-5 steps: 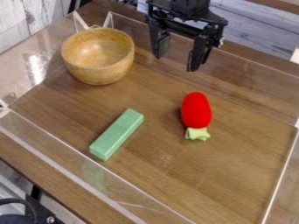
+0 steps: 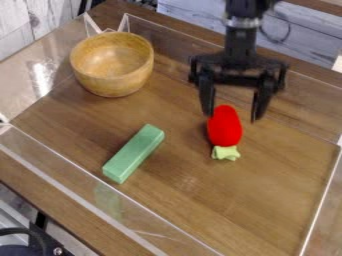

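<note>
My gripper [image 2: 238, 92], dark and blurred by motion, hangs open over the right middle of the table, just above a red rounded object [image 2: 225, 125] that has a pale green end [image 2: 225, 153]. A green rectangular block [image 2: 132, 154] lies at the lower left. A wooden bowl [image 2: 112, 64] stands at the upper left.
The wooden table [image 2: 227, 210] has clear room across its front and lower right. A raised edge runs along the back, behind the arm.
My gripper has come down and forward from the back of the table toward the red object. The objects on the table look unmoved.
</note>
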